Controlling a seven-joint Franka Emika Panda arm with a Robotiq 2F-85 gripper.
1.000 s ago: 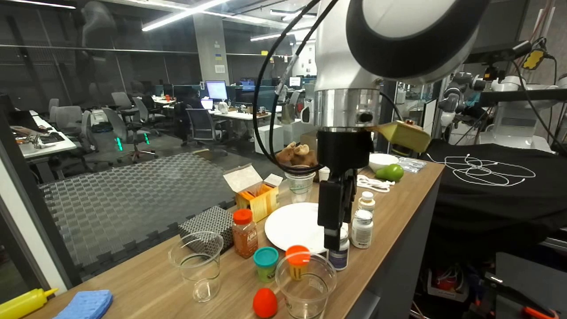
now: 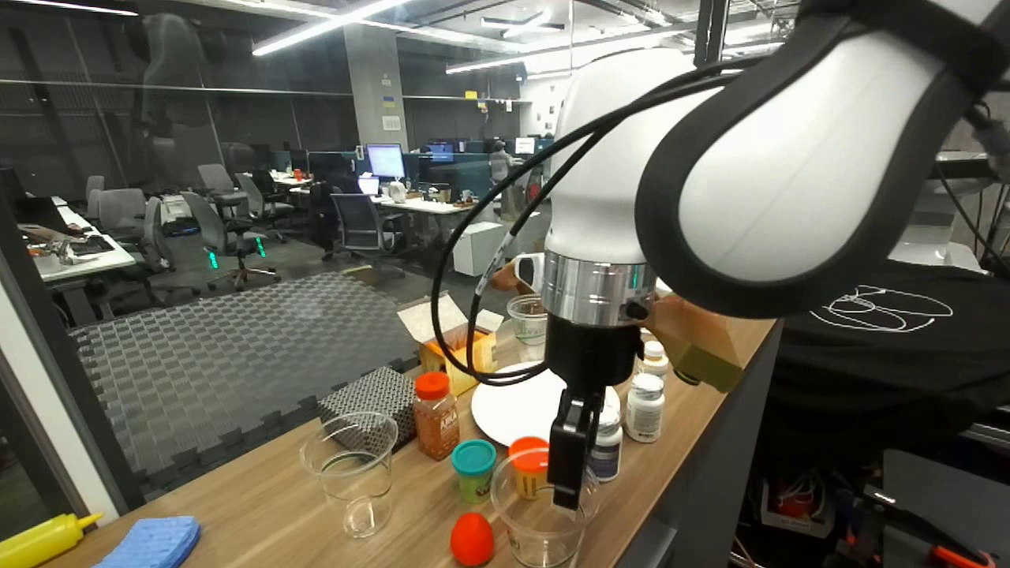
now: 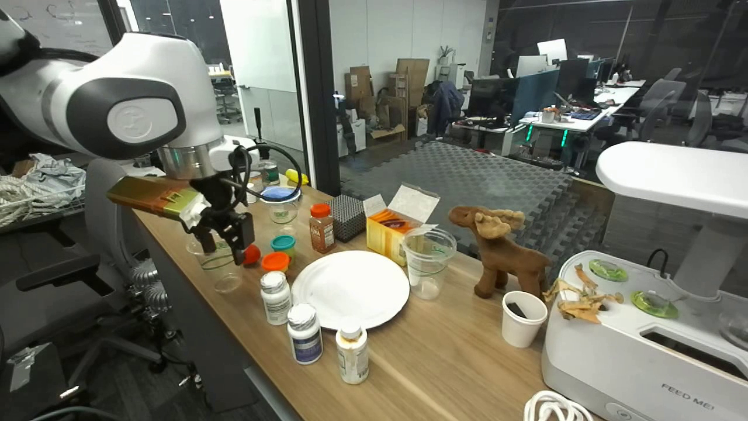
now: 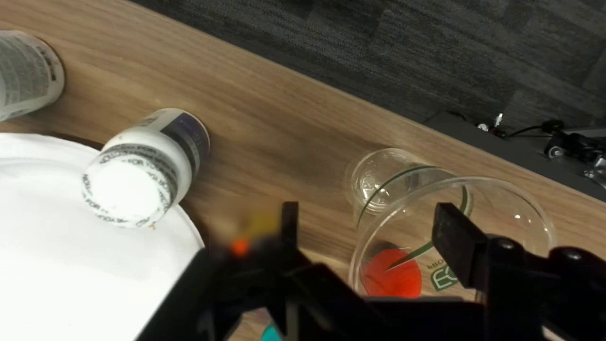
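Note:
My gripper (image 2: 568,492) is down at a clear plastic cup (image 2: 518,532) near the table's front edge, fingers part open. In the wrist view, one finger (image 4: 454,244) overlaps the cup's mouth and the other finger (image 4: 289,224) lies outside it, so the near rim passes between them. Neither finger clearly touches the cup, which stands upright. A red rounded object (image 2: 473,539) sits beside the cup and shows through its wall in the wrist view.
Close by stand a teal-lidded tub (image 2: 473,458), an orange-lidded tub (image 3: 275,262) and a white pill bottle (image 3: 276,297). A white plate (image 3: 350,287) lies beyond them. Another clear cup (image 2: 357,483) and a red-capped jar (image 2: 435,416) are to the left in exterior view 1.
My gripper has come down and slightly left, from above the cup's far side to its rim in exterior view 1. The cup and surrounding objects stay where they were.

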